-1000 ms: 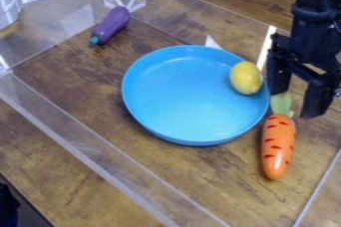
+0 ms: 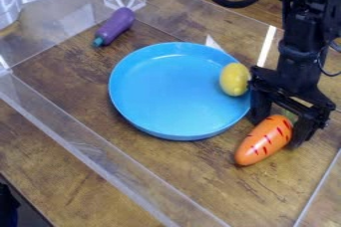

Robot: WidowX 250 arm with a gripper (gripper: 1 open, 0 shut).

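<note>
The black gripper is low at the right, open, its fingers down around the top end of an orange toy carrot, whose leaves are hidden. The carrot lies diagonally on the wooden table just right of a blue plate. A yellow oval toy rests on the plate's right side, left of the gripper.
A purple toy eggplant lies at the back left. Clear plastic walls run along the left side of the wooden table. Bare wood shows at the front and top middle.
The gripper has come down and forward onto the carrot's top end. The carrot has turned from upright in the picture to diagonal, its tip shifting left. The plate has shifted slightly left.
</note>
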